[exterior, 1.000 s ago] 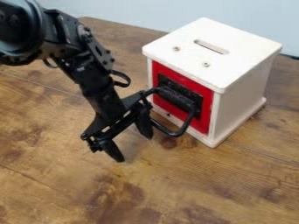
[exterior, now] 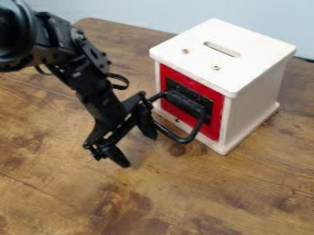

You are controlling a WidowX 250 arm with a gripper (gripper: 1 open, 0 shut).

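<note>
A white wooden box [exterior: 252,92] with a slot on top and a red front panel [exterior: 212,139] stands at the right. Black fittings sit on the panel, and a looped black handle [exterior: 185,139] sticks out from it toward the lower left. My black gripper [exterior: 135,147] hangs left of the box, low over the table, its fingers open and pointing down near the handle. Nothing shows between the fingers. Whether a finger touches the handle I cannot tell.
The brown wooden table [exterior: 68,188] is clear in front and to the left. A pale wall lies behind it.
My arm has shifted very slightly; the box and its handle look unchanged.
</note>
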